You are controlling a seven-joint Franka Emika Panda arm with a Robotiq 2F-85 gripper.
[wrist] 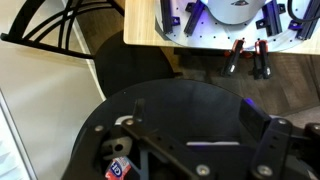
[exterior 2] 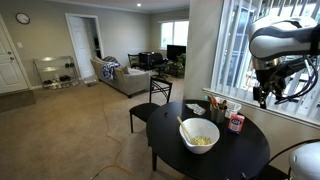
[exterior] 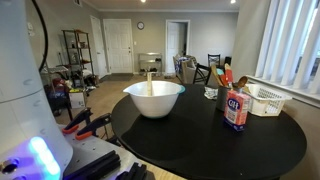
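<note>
My gripper (exterior 2: pixel 284 97) hangs open in the air at the right of exterior view 2, near the window blinds. In the wrist view its dark fingers stand wide apart, with the black tabletop, the floor and my own base showing past them. A white bowl (exterior: pixel 153 101) stands on the round black table (exterior: pixel 190 145), a wooden spoon (exterior: pixel 150 83) leaning in it. Pale yellow pieces lie in the bowl (exterior 2: pixel 200 139), as exterior view 2 shows. Right of it stands a red, white and blue box (exterior: pixel 236 109). Part of that box (wrist: pixel 118 168) shows at the wrist view's lower left.
Behind the box are a dark holder (exterior: pixel 222 97) with several utensils and a white basket (exterior: pixel 265 99). A black chair (exterior 2: pixel 152 98) stands beyond the table. The table's front middle is bare.
</note>
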